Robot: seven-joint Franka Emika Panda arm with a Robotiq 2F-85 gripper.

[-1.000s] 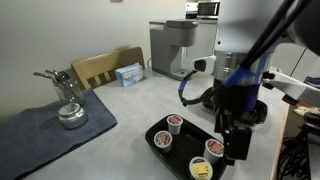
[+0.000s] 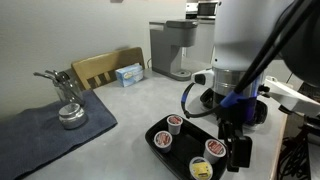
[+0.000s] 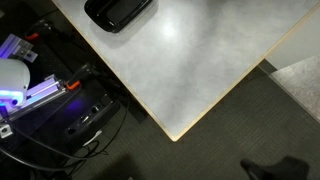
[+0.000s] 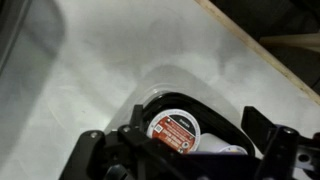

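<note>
A black tray (image 2: 180, 152) holds several pods with white rims: one at the back (image 2: 175, 124), one at the left (image 2: 163, 140), one at the right (image 2: 215, 147) and a yellow-labelled one (image 2: 201, 169) at the front. My open gripper (image 2: 238, 150) hangs by the tray's right end, close to the right pod. In the wrist view, a red-labelled pod (image 4: 174, 130) shows between the spread fingers of my gripper, nearer the left finger. A second pod's rim is partly visible beside it. Nothing is gripped. Exterior view 2 shows only part of the tray (image 3: 118, 12).
A grey coffee machine (image 2: 171, 48) stands at the back, with a blue box (image 2: 130, 74) to its left. On a dark cloth (image 2: 45, 135) at the left are a metal jar (image 2: 72, 115) and a utensil holder (image 2: 67, 88). Bare table lies between cloth and tray.
The arm has come slightly lower and nearer the camera beside the tray's right end. The pods and tray have stayed in place, and the gripper remains open.
</note>
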